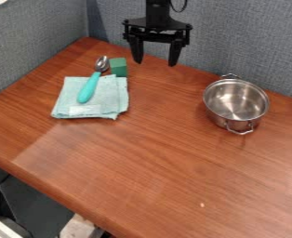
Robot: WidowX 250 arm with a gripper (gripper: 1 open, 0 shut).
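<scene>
My black gripper [155,56] hangs at the top centre, above the back of the wooden table, its two fingers spread apart with nothing between them. A folded pale cloth [99,108] lies on the left, with a turquoise-handled spoon [86,91] resting on it. A green block [117,69] sits at the cloth's back right corner, left of my gripper. A steel pot [235,101] with two handles stands on the right.
Grey padded walls [248,42] border the back and left. The table's front and middle [161,167] are clear. The table edge shows at lower left.
</scene>
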